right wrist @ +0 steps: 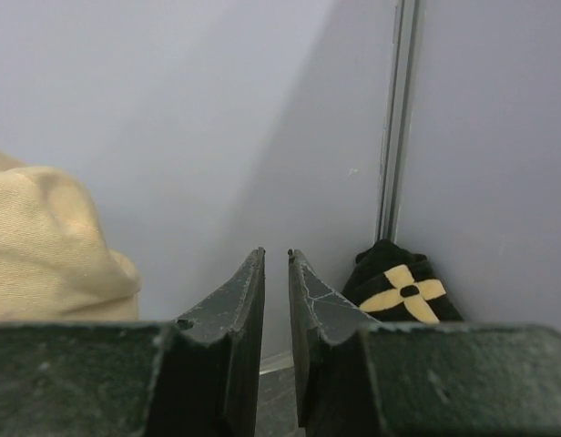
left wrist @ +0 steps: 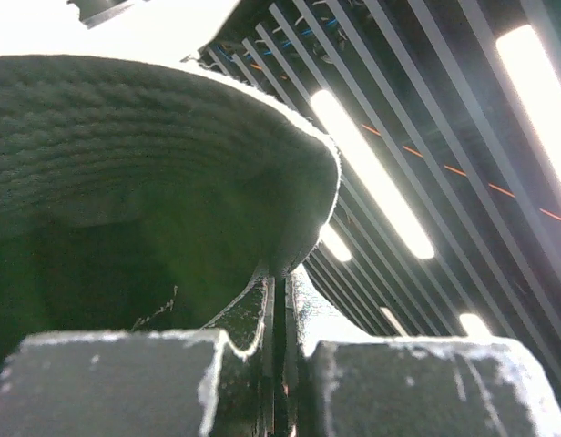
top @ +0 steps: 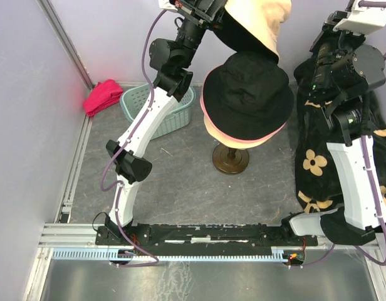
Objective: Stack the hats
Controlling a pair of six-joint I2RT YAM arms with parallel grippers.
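A cream hat with a black underside (top: 262, 22) is held up at the top of the top view, partly cut off. My left gripper is shut on its brim, whose dark underside fills much of the left wrist view. Below it, a black hat (top: 248, 94) lies over pink and cream brims on a stand with a round brown base (top: 230, 162). To the right, my right gripper is slightly open, a narrow empty gap between its fingertips. The cream hat (right wrist: 53, 241) shows at the left of the right wrist view, apart from the fingers.
A pale green basket (top: 174, 122) stands behind the left arm, with a red cloth (top: 103, 97) beside it. On the right, a black blanket with tan flowers (top: 315, 163) lies under the right arm. Grey floor is clear in front of the stand.
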